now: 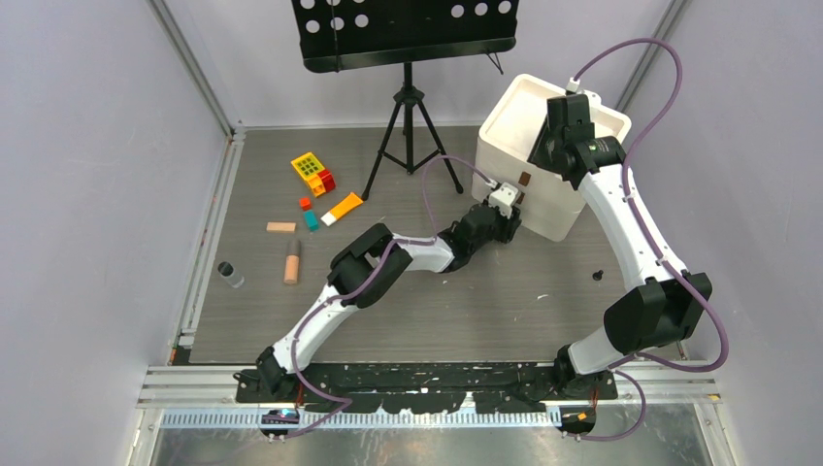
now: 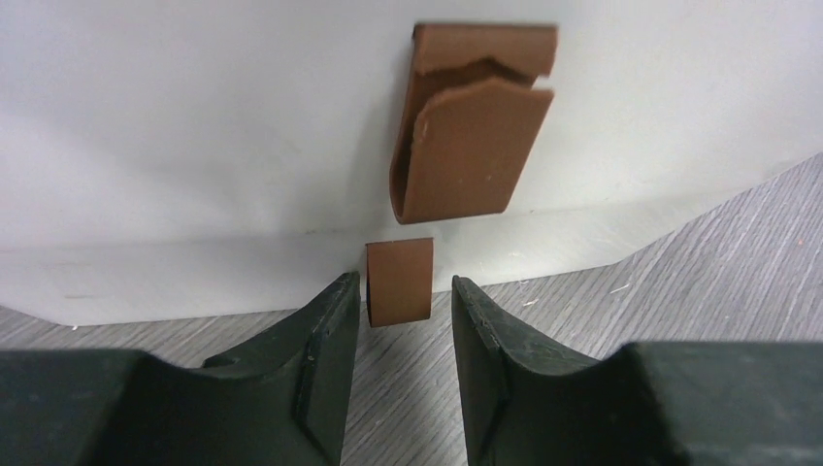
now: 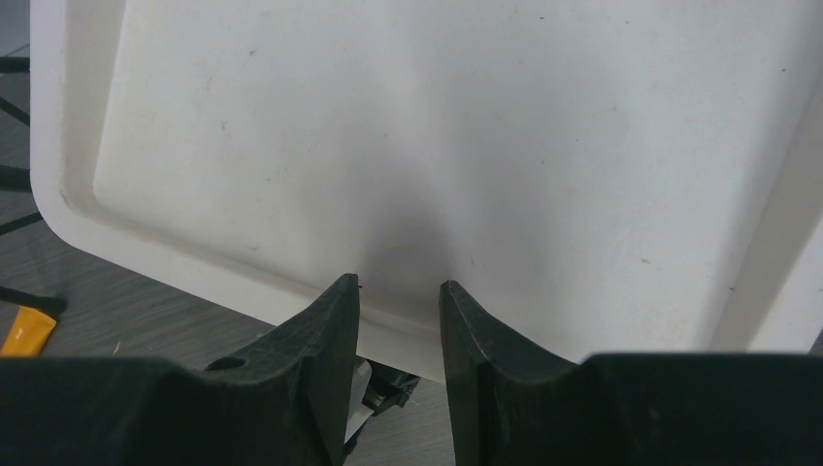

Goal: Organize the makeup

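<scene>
My left gripper is at the front face of a white drawer box (image 1: 543,214), its fingers parted on either side of a small brown tab (image 2: 398,262). It is unclear whether they touch it. A larger brown leather tab (image 2: 466,155) sits above. My right gripper is above the white tray top (image 3: 466,155) of the box, fingers apart with nothing visible between them. Makeup items lie to the left: an orange-and-white tube (image 1: 345,207), a peach tube (image 1: 292,264) and a clear bottle (image 1: 231,274).
Yellow and red blocks (image 1: 312,173), a cyan piece (image 1: 311,220) and a tan piece (image 1: 281,226) lie on the grey floor (image 1: 252,320). A black music stand (image 1: 408,97) stands at the back. The front centre floor is mostly clear.
</scene>
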